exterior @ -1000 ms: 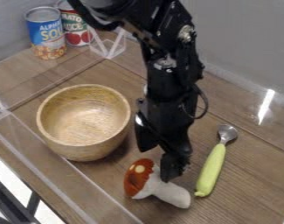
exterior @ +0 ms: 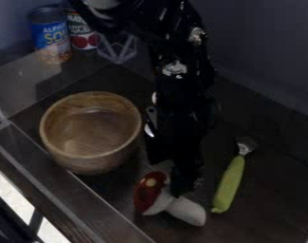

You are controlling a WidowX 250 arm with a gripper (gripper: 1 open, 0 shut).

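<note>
In the dimly lit camera view a toy mushroom (exterior: 155,193) with a red spotted cap and white stem lies on its side at the bottom centre. My black gripper (exterior: 172,169) points down just above and behind it, close to the stem; whether its fingers are open or shut is hard to see in the dark. A wooden bowl (exterior: 74,149) stands to the left, and a yellow-green handled utensil (exterior: 228,181) lies to the right.
Two cans, a blue one (exterior: 51,36) and a red-and-white one (exterior: 84,35), stand at the back left. Clear plastic edges run along the left. The wooden surface (exterior: 270,204) is otherwise free at the right.
The view has become much darker. The gripper has shifted very slightly; the mushroom, bowl and utensil look unmoved.
</note>
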